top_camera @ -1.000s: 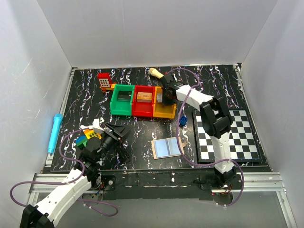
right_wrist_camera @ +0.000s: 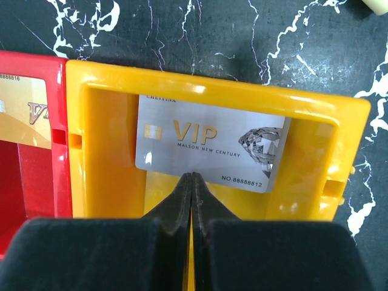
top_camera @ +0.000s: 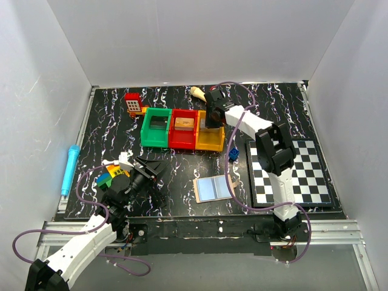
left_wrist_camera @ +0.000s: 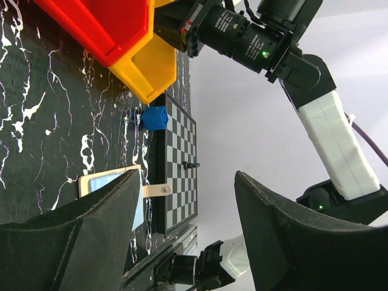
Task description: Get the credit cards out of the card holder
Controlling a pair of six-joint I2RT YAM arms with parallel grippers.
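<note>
The card holder lies open on the table front, its clear sleeves showing and its strap to the right. In the right wrist view, a silver VIP card lies in the yellow bin, partly under the far rim. My right gripper is shut over that bin, its tips at the card's lower edge and nothing visible between them; contact cannot be told. A gold card rests in the red bin, a dark card in the green bin. My left gripper stands open and empty, left of the holder.
A chessboard fills the right side, with a blue block near its left edge. Colourful toys sit behind the left arm, and a red toy stands at the back left. Open table lies between the bins and the holder.
The right arm's wrist has shifted slightly over the yellow bin, and its cable loop has moved a little. The left arm and the card holder look unchanged.
</note>
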